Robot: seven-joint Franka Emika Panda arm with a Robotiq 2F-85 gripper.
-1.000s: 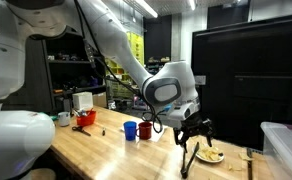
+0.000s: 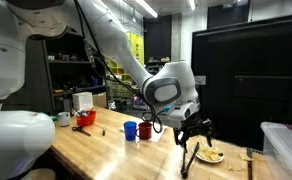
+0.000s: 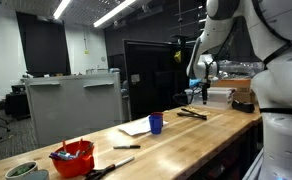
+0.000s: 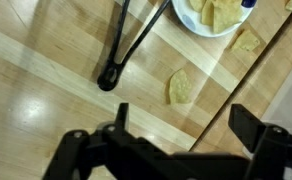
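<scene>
My gripper stands open above the wooden table, its two black fingers wide apart at the bottom of the wrist view, nothing held between them. One chip (image 4: 179,87) lies alone on the wood, a little ahead of the gap between the fingers. Farther off, a white plate (image 4: 194,22) bears several chips, and another chip (image 4: 247,41) rests on the table just beside it. Black tongs (image 4: 110,75) lie to the left of the lone chip. In exterior view 1 the gripper (image 2: 195,133) hangs over the table near the plate (image 2: 219,157).
A blue cup (image 2: 130,131) and a red cup (image 2: 145,131) stand farther back. A red basket (image 3: 73,157) and a dark-handled tool (image 3: 111,167) occupy the table's left end. Beside the table's right side is a translucent bin (image 2: 286,145). Much of the tabletop (image 2: 96,150) is bare.
</scene>
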